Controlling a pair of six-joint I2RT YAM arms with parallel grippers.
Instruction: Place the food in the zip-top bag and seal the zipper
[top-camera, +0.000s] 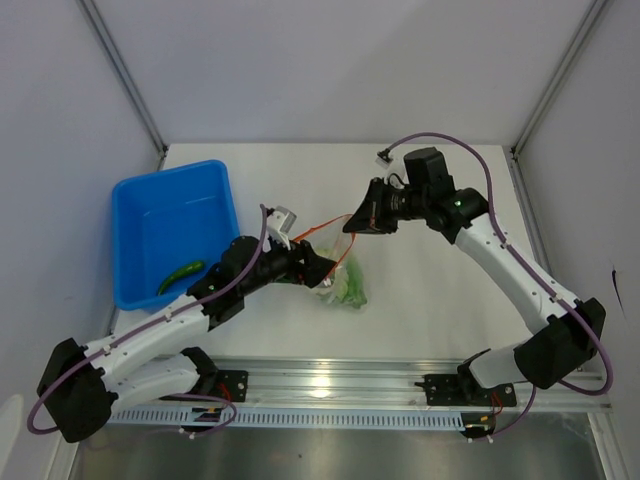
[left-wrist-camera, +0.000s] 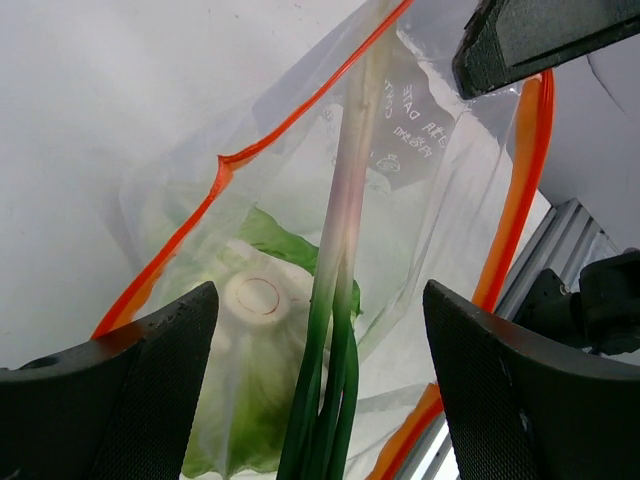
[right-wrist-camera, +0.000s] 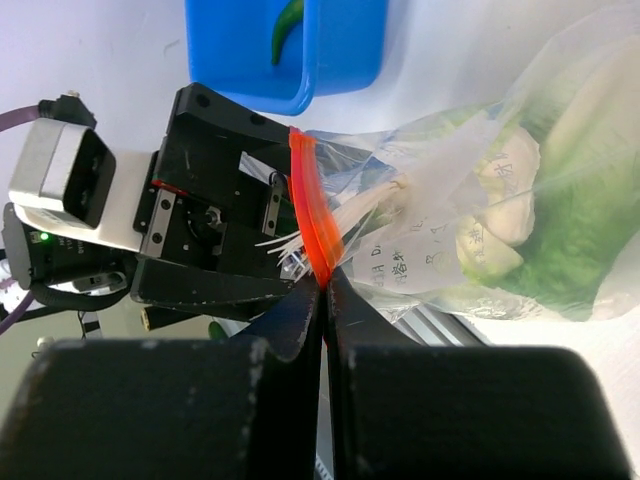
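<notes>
The clear zip bag with an orange rim (top-camera: 345, 255) has its mouth spread open, facing my left arm. Cabbage-like greens (right-wrist-camera: 560, 220) and a pale cut stalk (left-wrist-camera: 258, 296) lie inside. My right gripper is shut on the orange rim, holding that edge raised. At the mouth, my left gripper stands open, its two fingers (left-wrist-camera: 165, 380) well apart. The green onions (left-wrist-camera: 345, 190) run lengthwise between them, white ends toward the bag's interior, green ends back toward the gripper. They are only partly in the bag, with white roots (right-wrist-camera: 365, 208) showing near the rim.
The blue bin (top-camera: 170, 235) on the left holds a green pepper (top-camera: 181, 276). Bare white table (top-camera: 430, 290) lies to the right of the bag and behind it. A metal rail (top-camera: 330, 370) borders the front.
</notes>
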